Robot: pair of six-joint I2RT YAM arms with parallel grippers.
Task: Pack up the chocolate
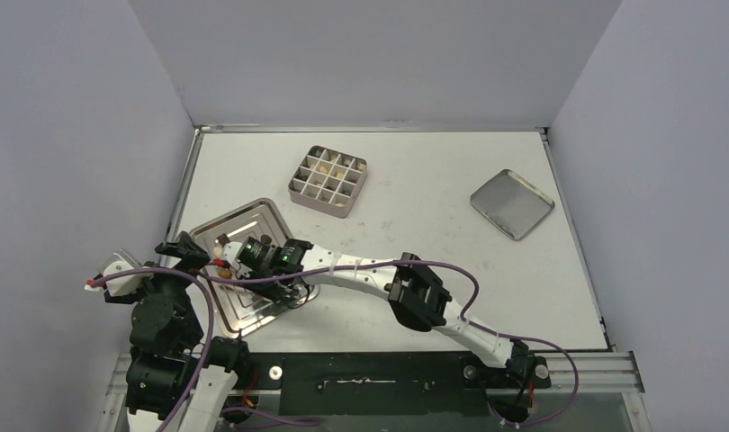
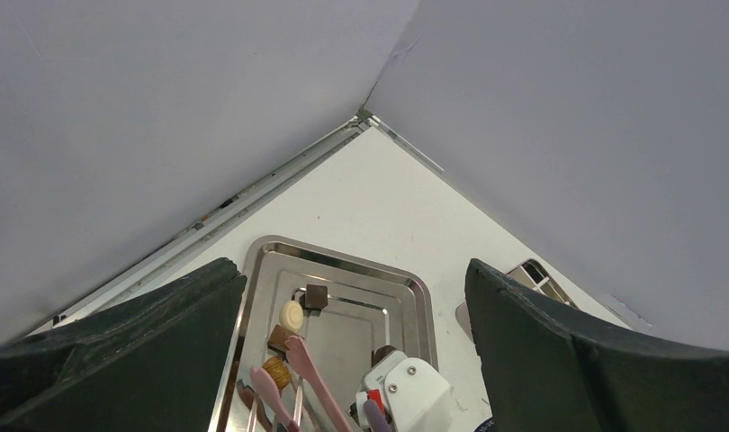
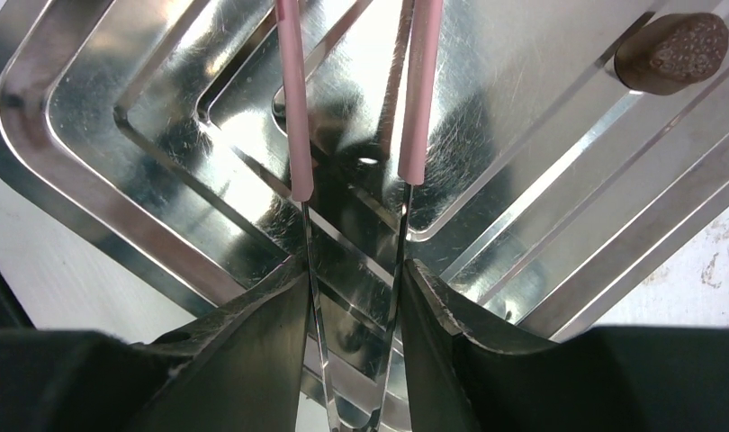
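My right gripper is shut on metal tongs with pink tips point(image 3: 418, 108), held over the steel tray point(image 1: 271, 216). A brown chocolate point(image 3: 671, 52) sits on the tray in the right wrist view, apart from the tips. The left wrist view shows more pieces by the tongs: a dark square point(image 2: 316, 297), a cream round point(image 2: 291, 315) and a golden one point(image 2: 276, 373). My left gripper is open at the tray's left, with nothing between its fingers.
A compartment box point(image 1: 328, 181), with pale pieces in some cells, stands behind the tray. An empty smaller tray point(image 1: 512, 205) lies at the right. The middle right of the table is clear.
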